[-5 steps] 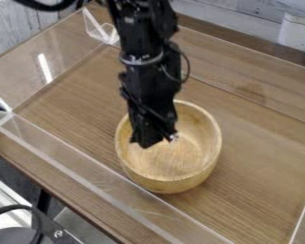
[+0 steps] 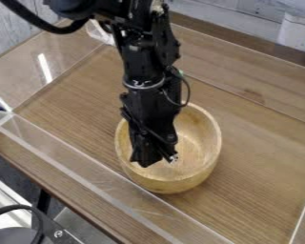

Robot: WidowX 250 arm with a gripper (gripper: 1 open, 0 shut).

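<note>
My black gripper (image 2: 152, 151) reaches down from the top of the view into a round light-wooden bowl (image 2: 193, 167) at the centre of the table (image 2: 257, 191). Its fingertips are low, over the left part of the bowl's interior. Whether the fingers are shut, and whether anything is between them, is hard to tell against the dark body of the gripper. The bowl's inside looks empty where it shows; the part behind the gripper is hidden.
Bare wooden table surrounds the bowl on the right and behind. Clear plastic edging runs along the left and front left. A white object (image 2: 296, 31) stands at the back right corner.
The gripper has come lower and nearer the front, deeper into the bowl. The bowl looks about where it was.
</note>
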